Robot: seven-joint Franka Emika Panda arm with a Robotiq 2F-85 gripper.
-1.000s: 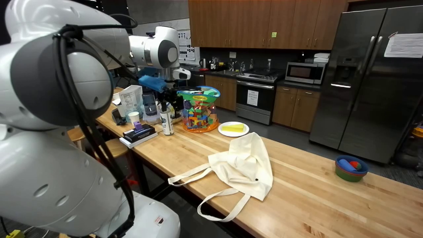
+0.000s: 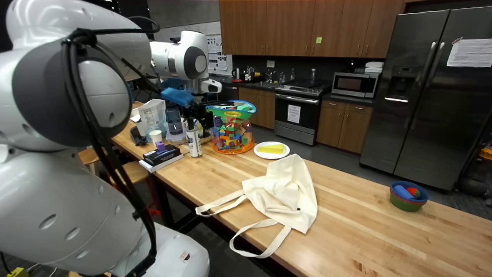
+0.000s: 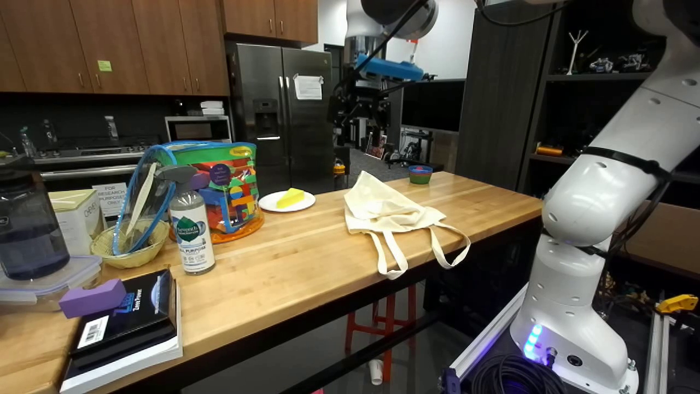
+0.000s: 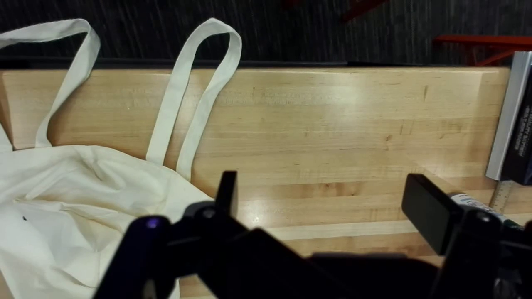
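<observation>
My gripper stands open above the wooden table, its two dark fingers wide apart with bare wood showing between them. A cream cloth bag point(image 4: 89, 189) lies crumpled to one side of it in the wrist view, below the fingers' height. Two looped straps of the bag hang over the table's near edge, as exterior view 1 shows with the bag point(image 2: 290, 189) in mid-table. In exterior view 2 the gripper point(image 3: 359, 121) hangs high over the table, clear of the bag point(image 3: 377, 207).
A white plate point(image 2: 260, 154) with a yellow block point(image 2: 271, 148) sits behind the bag. Beyond stand a clear bag of coloured blocks point(image 3: 229, 190), a spray bottle point(image 3: 192, 230) and a black box point(image 3: 124, 315). Stacked bowls point(image 2: 406, 205) are at the far end.
</observation>
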